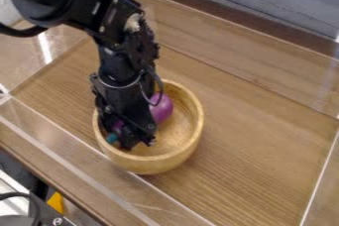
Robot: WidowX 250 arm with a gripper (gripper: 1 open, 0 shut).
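Note:
A black robot arm reaches down from the top left into a yellow bowl (179, 146) on the wooden table. My gripper (122, 131) is low inside the bowl's left side, its fingers mostly dark and hard to make out. A purple object (162, 109) lies in the bowl behind the gripper. Small bits of purple and teal show between or under the fingers, partly hidden, so what exactly is held is unclear.
The wooden table (252, 111) is clear to the right and behind, up to a pale panelled wall (239, 7). The table's front edge runs along the lower left, with a yellow item (56, 201) below it.

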